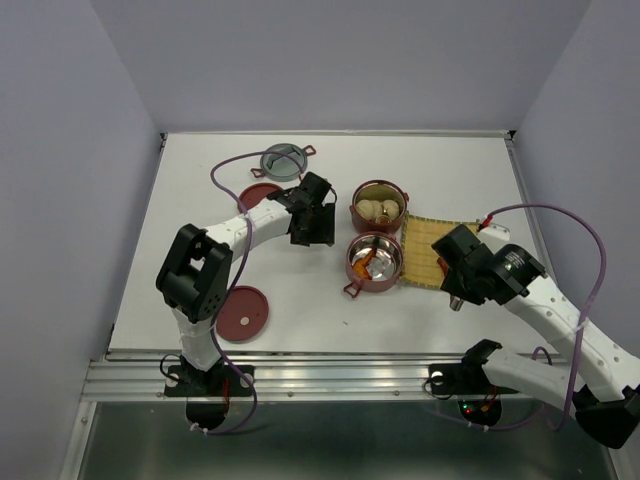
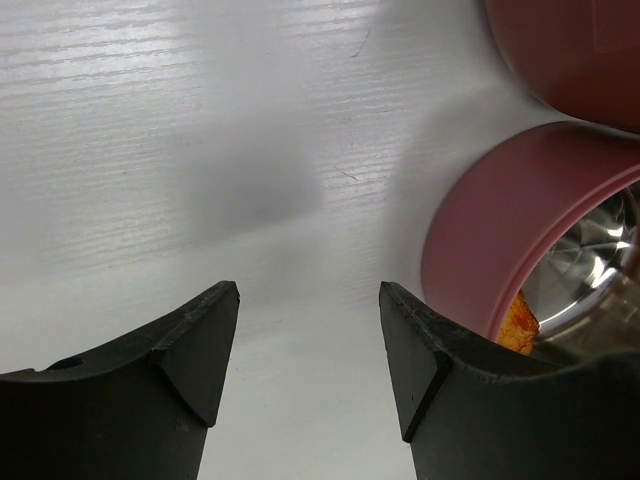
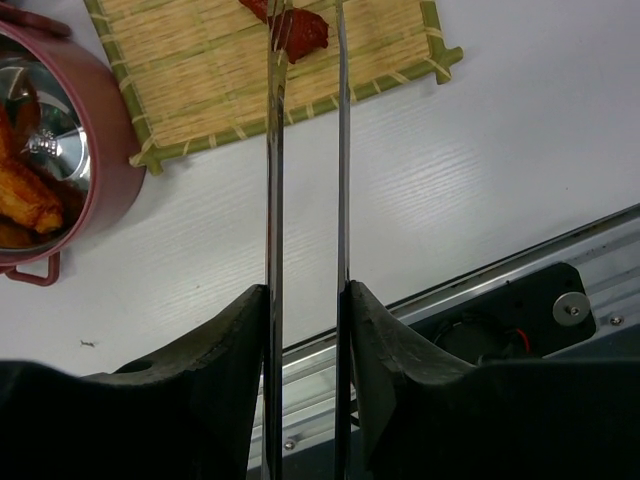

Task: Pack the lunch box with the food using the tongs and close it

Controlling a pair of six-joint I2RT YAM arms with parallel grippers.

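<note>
A pot [image 1: 395, 260] with orange fried pieces sits mid-table, just left of the bamboo mat [image 1: 425, 240]; behind it stands a pot [image 1: 380, 188] with pale round buns. My left gripper hangs left of the front pot, open, nothing between its fingers. My right gripper is over the mat, its long tongs shut on a reddish-brown fried piece [image 3: 305, 35].
A grey lid [image 1: 282, 167] and a red lid [image 1: 255, 192] lie at the back left, another red lid [image 1: 241, 315] at the front left. The front middle and back right are clear.
</note>
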